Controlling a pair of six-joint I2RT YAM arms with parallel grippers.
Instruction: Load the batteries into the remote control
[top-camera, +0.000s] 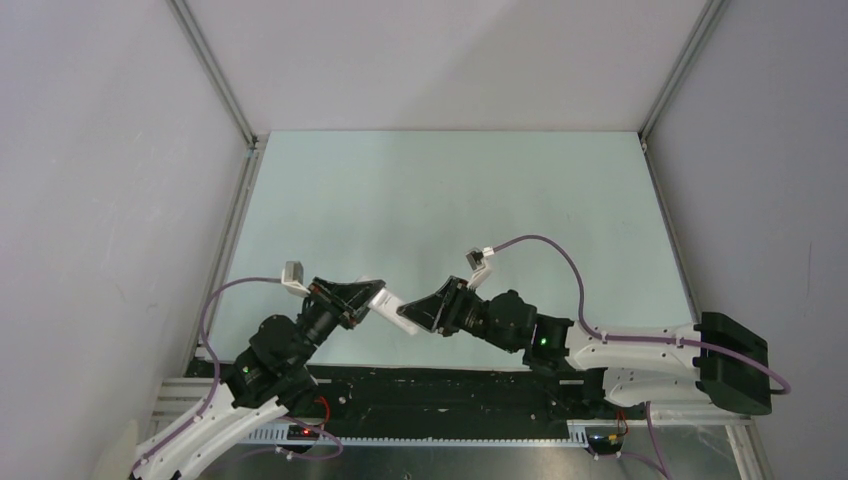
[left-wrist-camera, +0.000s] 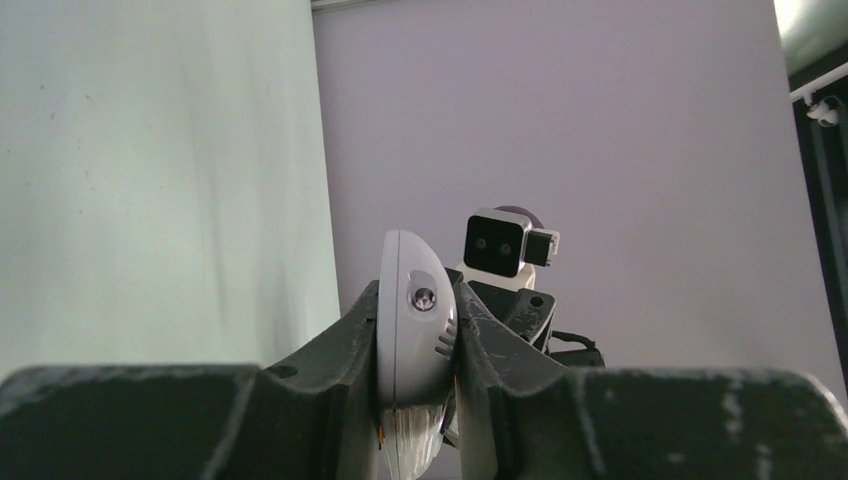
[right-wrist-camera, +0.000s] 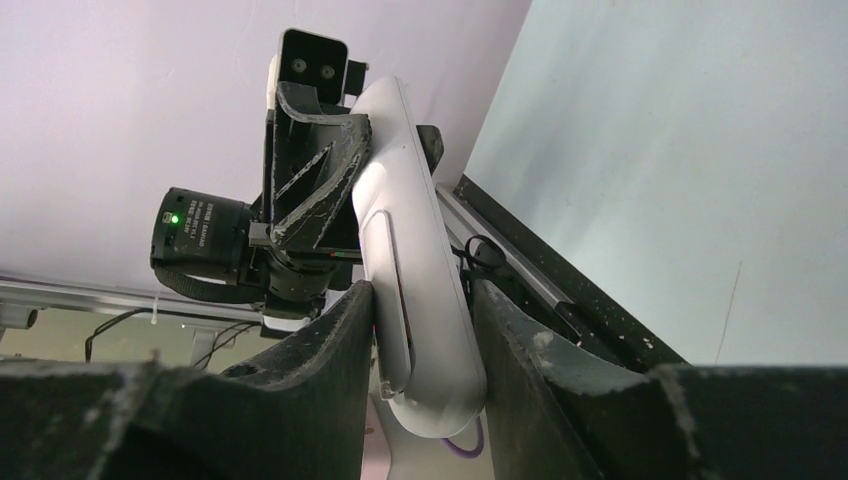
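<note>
The white remote control (top-camera: 394, 310) is held above the front of the table by my left gripper (top-camera: 372, 298), which is shut on its far end. In the left wrist view, the remote's rounded tip (left-wrist-camera: 420, 300) stands up between the left fingers. My right gripper (top-camera: 418, 318) has its fingers on either side of the remote's other end. In the right wrist view, the remote's long body (right-wrist-camera: 425, 270) slants down between them, too close to tell whether they press on it. A narrow flap-like piece (right-wrist-camera: 385, 300) runs along its side. No loose batteries are visible.
The pale tabletop (top-camera: 450, 190) is bare behind and beside the arms. A dark strip (top-camera: 430, 400) and a metal rail lie along its front edge. Walls close in at left, right and back.
</note>
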